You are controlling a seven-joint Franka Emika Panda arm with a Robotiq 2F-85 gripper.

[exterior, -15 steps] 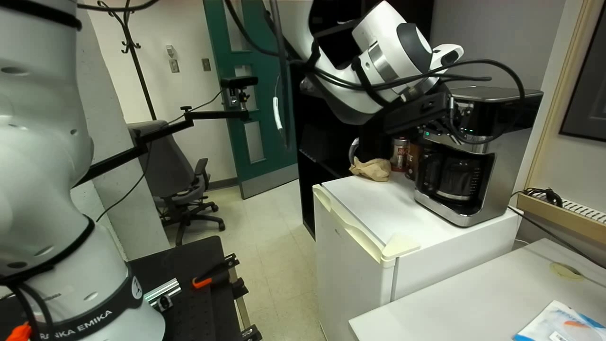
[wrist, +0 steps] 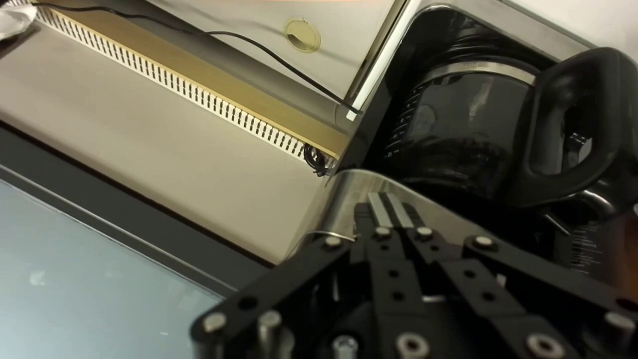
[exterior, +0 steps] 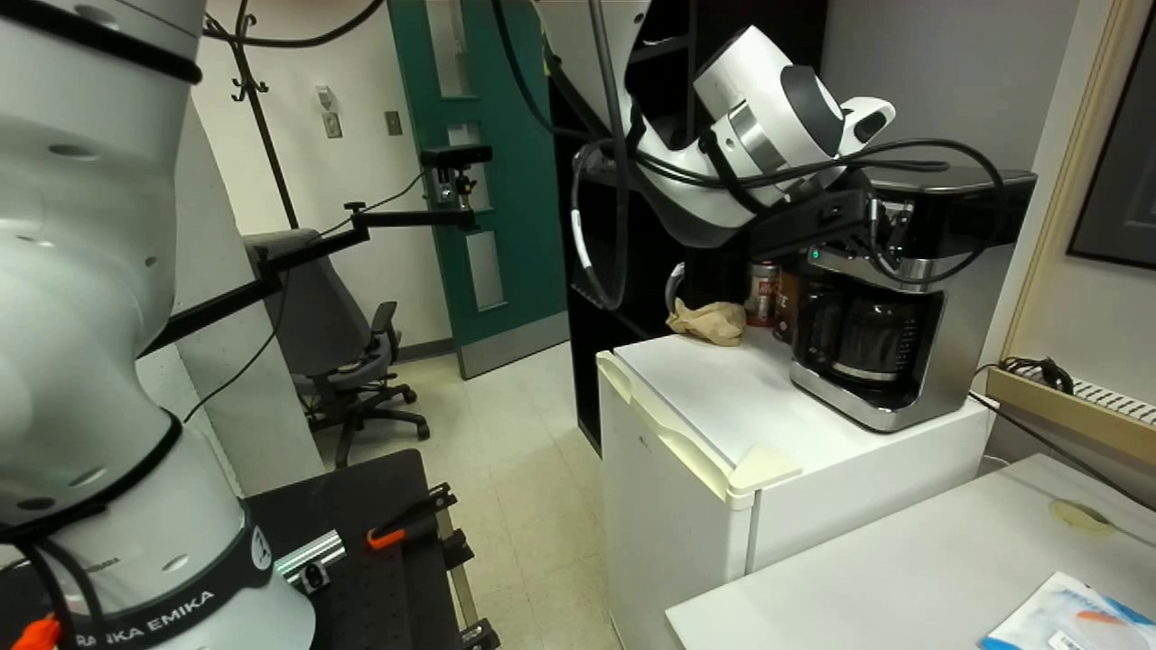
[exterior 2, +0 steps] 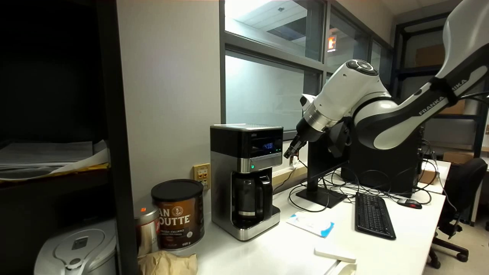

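Observation:
A black and silver coffee maker (exterior 2: 246, 151) stands upright with its green light lit and its glass carafe (exterior 2: 247, 194) seated inside. My gripper (exterior 2: 289, 156) is beside its upper front corner in exterior view 2, angled downward. Seen from the wrist, the two narrow fingers of the gripper lie close together, shut, and nothing shows between them. Behind them are the machine's metal trim and the carafe's black handle (wrist: 577, 119). Whether the fingertips touch the machine cannot be told. Cables and the machine's front partly obscure the fingers in exterior view 1.
A coffee can (exterior 2: 178, 215) and a crumpled brown bag (exterior: 707, 323) sit beside the machine on the white fridge top (exterior: 704, 379). A monitor (exterior 2: 321, 160) and keyboard (exterior 2: 373, 215) occupy the desk. Loose cables loop around my arm.
My arm has shifted a little to the right and down in exterior view 1, with its hanging cables swinging right. The coffee maker and carafe look unmoved.

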